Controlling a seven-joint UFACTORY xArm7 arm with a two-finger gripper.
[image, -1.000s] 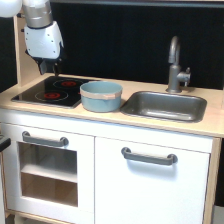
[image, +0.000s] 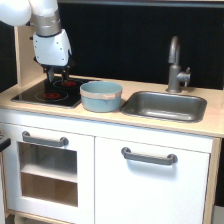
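A white robot arm reaches in from the upper left, its dark gripper (image: 58, 71) hanging above the black stovetop (image: 40, 95), which has red rings. To the right of the gripper and lower, a light blue pot (image: 101, 96) with a tan rim stands on the counter at the stove's right edge, apart from the gripper. The fingers are small and dark against the dark background, so their opening is unclear.
A steel sink (image: 165, 104) with a grey faucet (image: 175, 65) fills the right of the wooden counter (image: 120, 122). Below are white cabinets (image: 140, 185) with grey handles and a glass-fronted door.
The arm and gripper have moved to the right, over the stove and nearer the pot. The pot looks unmoved.
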